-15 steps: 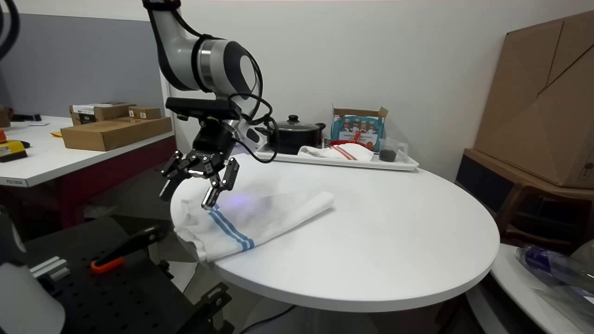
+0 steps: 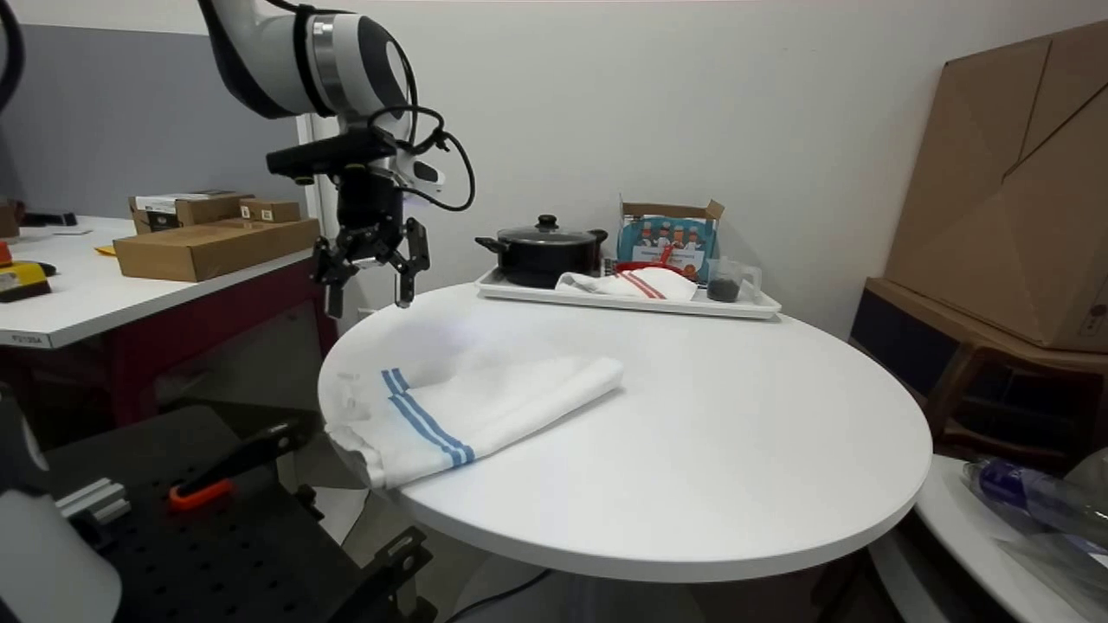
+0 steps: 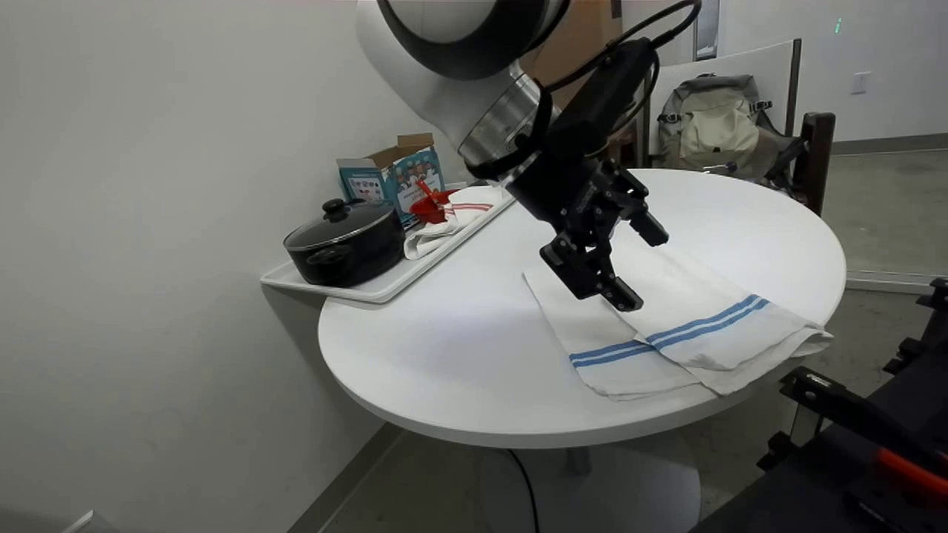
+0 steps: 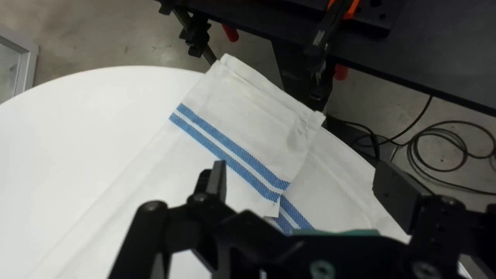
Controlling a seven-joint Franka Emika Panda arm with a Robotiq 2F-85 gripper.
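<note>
A white towel with blue stripes (image 2: 499, 405) lies folded over, its layers askew, on the left of the round white table in exterior view 1. One end of it reaches past the table's edge. My gripper (image 2: 370, 296) hangs above the table, apart from the cloth, its fingers wide open and empty. In exterior view 2 the gripper (image 3: 641, 271) overlaps part of the towel (image 3: 711, 324) from that angle. The wrist view shows the striped end of the towel (image 4: 251, 121) beyond the two spread fingers.
At the back of the table (image 2: 727, 436) a white tray (image 2: 623, 302) bears a black pot (image 2: 545, 253), a red-striped cloth (image 2: 649, 282), a box and a clear cup. A black bench (image 2: 208, 519) stands at the near left. The table's right half is clear.
My gripper has risen and drawn back to the left in exterior view 1, away from the towel, and now points more straight down. The towel lies as before.
</note>
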